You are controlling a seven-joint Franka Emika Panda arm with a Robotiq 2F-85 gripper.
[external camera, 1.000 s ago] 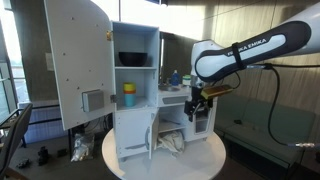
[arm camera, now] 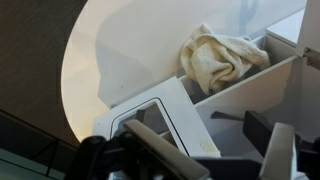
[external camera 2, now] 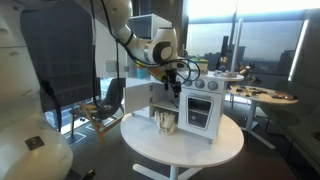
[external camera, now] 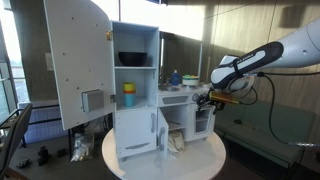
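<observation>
My gripper is open, its fingers [arm camera: 165,150] apart with nothing held between them. In the wrist view it hangs over the oven door [arm camera: 187,120] of a white toy kitchen and the low cupboard beside it. A cream cloth [arm camera: 218,60] lies crumpled at the cupboard's front, apart from the fingers. From the first exterior view, the gripper [external camera: 213,98] is at the kitchen's right side, close to the oven. The cupboard door [external camera: 161,131] stands ajar, with the cloth [external camera: 176,141] at the opening.
A tall door [external camera: 80,60] stands wide open on the left. Behind it, shelves hold a black bowl [external camera: 132,58] and stacked colored cups [external camera: 129,94]. Small items sit on the countertop. The round white table [external camera 2: 195,153] has free room at its front.
The arm has moved right in the first exterior view, away from the cupboard toward the oven side. The cupboard door's edge appears slightly further right than a second ago.
</observation>
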